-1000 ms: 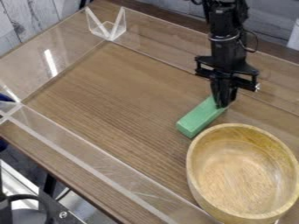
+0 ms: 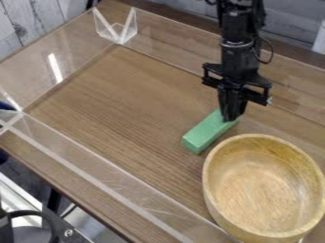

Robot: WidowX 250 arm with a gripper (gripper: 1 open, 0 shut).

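Observation:
A black robot arm hangs from the top of the camera view, its gripper point(image 2: 230, 111) pointing down over the upper end of a green block point(image 2: 207, 132). The block lies tilted diagonally on the wooden table point(image 2: 102, 95). The fingertips are at or touching that end; whether anything is between them is hard to tell, and the gripper looks shut.
A large beige bowl point(image 2: 263, 185) fills the lower right, just below the block. Clear plastic pieces sit at the table's upper left corner and left edge. Dark round items are at the bottom left. The table's middle and left are otherwise clear.
The arm and gripper have shifted slightly left and down, and the green block has moved a little left with them.

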